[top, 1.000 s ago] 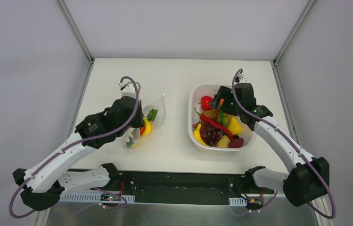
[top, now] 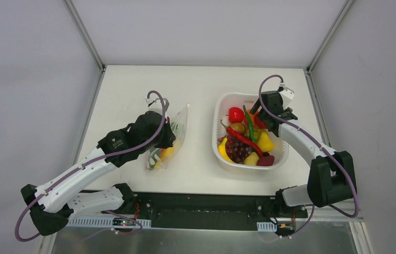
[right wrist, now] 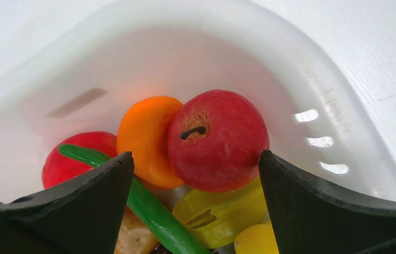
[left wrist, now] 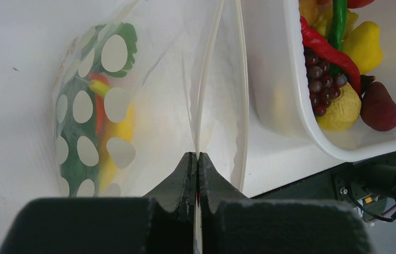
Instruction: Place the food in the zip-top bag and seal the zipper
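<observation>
The zip top bag (top: 177,127) lies left of the bin with yellow, red and green food inside. My left gripper (top: 166,138) is shut at the bag's right side, its fingertips on the thin edge of the zipper opening. My right gripper (top: 259,108) is open over the back of the white bin (top: 218,111), around a red apple-like fruit (right wrist: 217,143) beside an orange one (right wrist: 140,143); whether the fingers touch it is unclear. A green pepper (right wrist: 158,217) lies below them.
The bin also holds a red chilli (left wrist: 322,47), grapes (top: 238,149), a banana (top: 223,151) and other produce. The table (top: 148,84) is clear behind the bag and along its left side.
My left gripper has moved right with the bag's edge, and the bag looks narrower. My right gripper has shifted toward the back right of the bin.
</observation>
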